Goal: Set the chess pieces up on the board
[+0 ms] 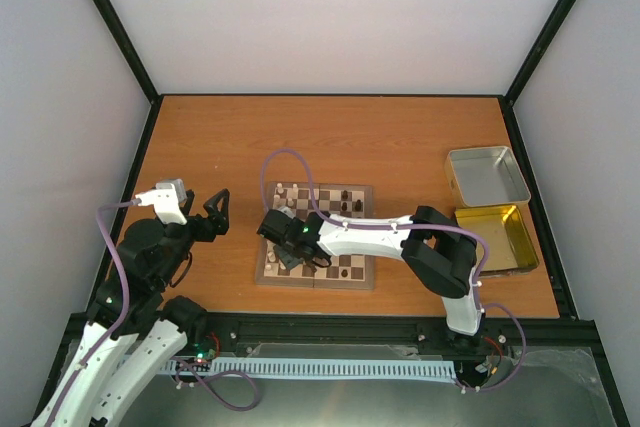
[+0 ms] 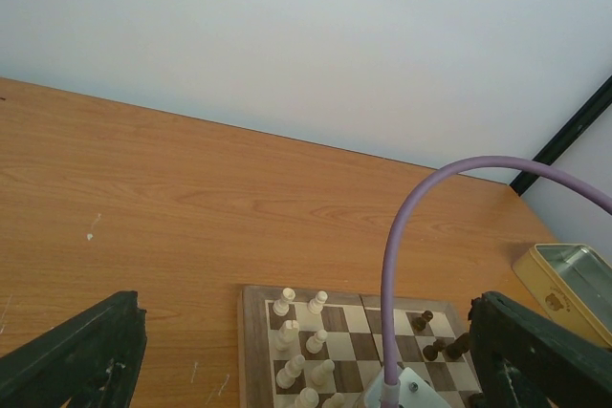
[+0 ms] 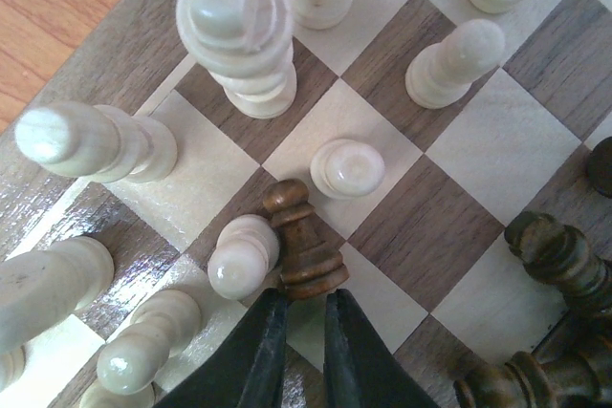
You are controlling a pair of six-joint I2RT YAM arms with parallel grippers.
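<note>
The chessboard (image 1: 343, 280) holds white and dark pieces. In the right wrist view a brown piece (image 3: 306, 255) leans tilted among white pieces, against or beside a white pawn (image 3: 237, 260). My right gripper is low over the board just in front of that brown piece, its fingertips a little apart; whether they touch it I cannot tell. Other dark pieces (image 3: 559, 260) are to its right. My left gripper (image 1: 217, 204) is open and empty, off the board to the left.
A silver tray (image 1: 487, 173) and a gold tray (image 1: 495, 239) sit at the right. The table (image 1: 220, 127) is clear behind the board. A purple cable (image 2: 392, 265) loops above the board.
</note>
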